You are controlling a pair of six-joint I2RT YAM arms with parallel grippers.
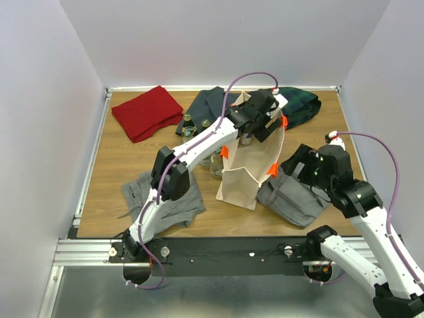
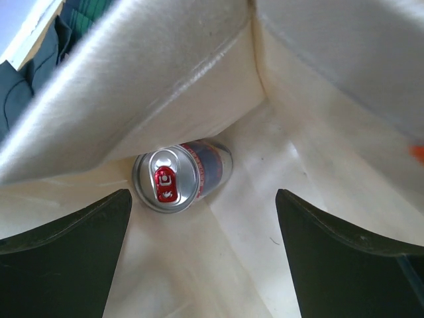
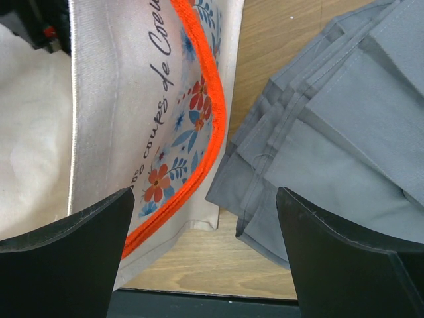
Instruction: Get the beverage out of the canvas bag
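The cream canvas bag (image 1: pixel 240 187) stands mid-table with its mouth open and orange handles. Inside it, in the left wrist view, a beverage can (image 2: pixel 209 165) lies on its side, its silver lid and red tab facing my left gripper. Those fingers (image 2: pixel 63 262) are open and apart from the can, at the bag's mouth. From above, only a small part of the can (image 1: pixel 246 139) shows beneath the left gripper. My right gripper (image 1: pixel 296 164) is open and empty, right of the bag; its wrist view shows the bag's printed outer wall (image 3: pixel 175 159).
Glass bottles (image 1: pixel 188 127) stand close along the bag's left side. Folded cloths lie around: red (image 1: pixel 147 114), dark green (image 1: pixel 301 106), grey at front left (image 1: pixel 175 209) and grey (image 1: pixel 291 199) under the right gripper. Bare wood shows at left.
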